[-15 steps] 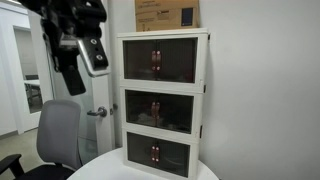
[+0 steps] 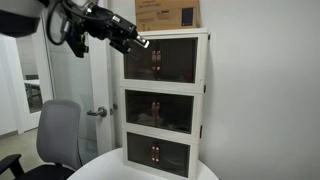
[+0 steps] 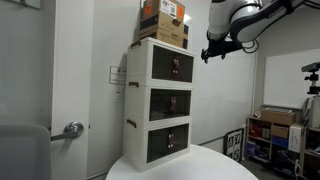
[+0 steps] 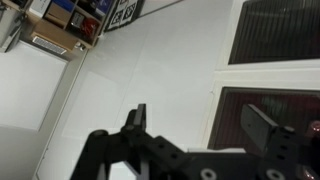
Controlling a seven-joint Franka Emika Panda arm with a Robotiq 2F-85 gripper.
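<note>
A white cabinet (image 2: 162, 87) of three stacked units stands on a round white table. Each unit has dark double doors with brown handles (image 2: 155, 111) near the middle, and all the doors look closed. My gripper (image 2: 137, 45) hangs in front of the top unit in the first exterior view. From the other side, the gripper (image 3: 204, 53) appears out in the air, clear of the cabinet (image 3: 160, 103). Spread fingers (image 4: 137, 117) show in the wrist view, with nothing between them, so the gripper is open. Dark door panels (image 4: 276, 34) fill that view's right side.
Cardboard boxes (image 3: 165, 20) sit on top of the cabinet. The table (image 3: 205, 165) is bare in front of it. A grey chair (image 2: 58, 132) and a door with a lever handle (image 2: 97, 112) are at the left. Shelves (image 3: 272, 135) stand farther back.
The arm has swung right and away from the first exterior camera, bringing the gripper from the left side to in front of the cabinet's top unit. The cabinet looks unchanged.
</note>
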